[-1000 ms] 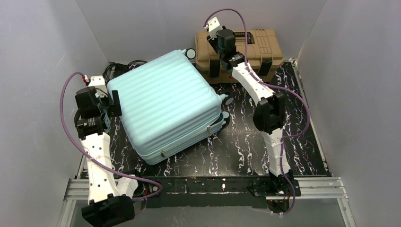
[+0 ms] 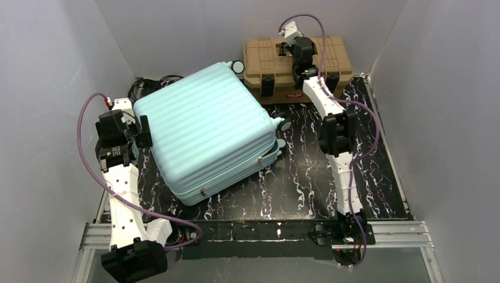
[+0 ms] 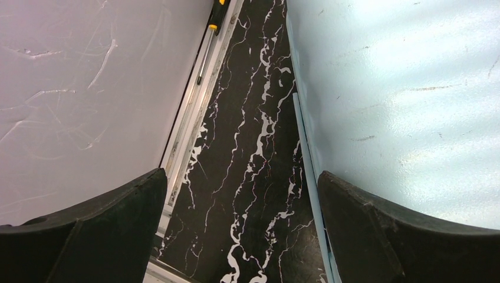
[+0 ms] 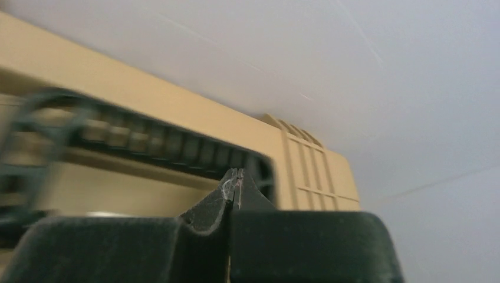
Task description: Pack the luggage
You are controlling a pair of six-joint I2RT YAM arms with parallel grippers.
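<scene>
A light blue ribbed suitcase [image 2: 206, 130] lies on the black marbled floor [image 2: 306, 183], its wheels toward the back right. My left gripper is open beside the suitcase's left side [image 3: 401, 106], with empty space between its fingers. A tan hard case [image 2: 259, 59] sits at the back right against the wall. My right gripper is shut over that case, close to its dark handle [image 4: 135, 138], with nothing visible between its fingers; the right wrist view is blurred.
Grey walls enclose the back and both sides. Black cables [image 2: 141, 85] lie behind the suitcase. A screwdriver [image 3: 215, 23] rests on the left rail. Open floor lies at the front right, under and beside the right arm.
My right gripper has moved rightward along the top of the tan case over its handle. The left arm has stayed almost still; the suitcase has not visibly moved.
</scene>
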